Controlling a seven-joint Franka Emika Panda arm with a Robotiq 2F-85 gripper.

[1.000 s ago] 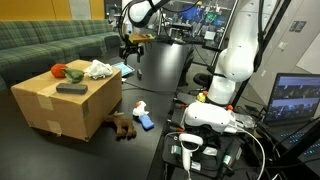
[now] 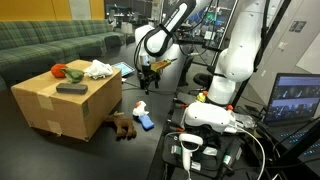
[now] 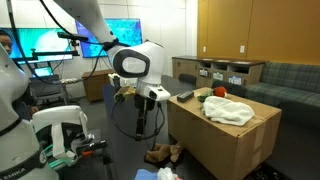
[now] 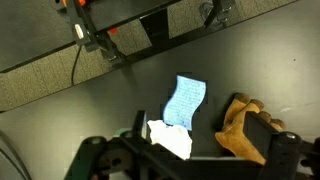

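Above the dark table my gripper hangs open, its dark fingers apart at the bottom of the wrist view. Nothing is held between them. Below it lie a light blue cloth-like piece (image 4: 184, 101), a crumpled white item (image 4: 170, 138) touching it, and a brown glove-like item (image 4: 238, 123). In exterior view 1, the gripper (image 2: 150, 80) is above and behind the white item (image 2: 139, 107) and the blue piece (image 2: 147, 122); the brown item (image 2: 124, 126) lies beside the box.
A brown cardboard box (image 2: 60, 115) stands at left, bearing a white cloth (image 2: 99, 69), a dark block (image 2: 72, 89), and red and green items. Bare table (image 2: 60, 155) spreads in front. A laptop (image 2: 295, 98) sits on the right.
The arm has come down from the back of the table and nearer exterior camera 1, lowering the gripper. The box and the items on the table have not moved.
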